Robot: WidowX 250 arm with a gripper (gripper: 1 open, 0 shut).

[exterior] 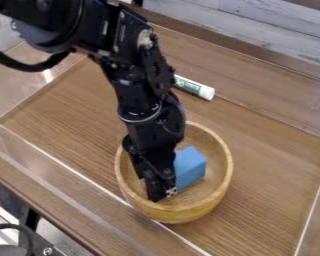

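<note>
My black gripper (160,180) reaches down into a round light wooden bowl (210,200), its fingers low at the bowl's left-centre. A blue block (191,167) sits inside the bowl, held between the fingers. The gripper's fingers are dark and partly merged with the arm.
A white and green tube (195,88) lies on the wooden table (270,160) behind the bowl. The table's left and front edge runs along the lower left, with cables beyond. The right side of the table is clear.
</note>
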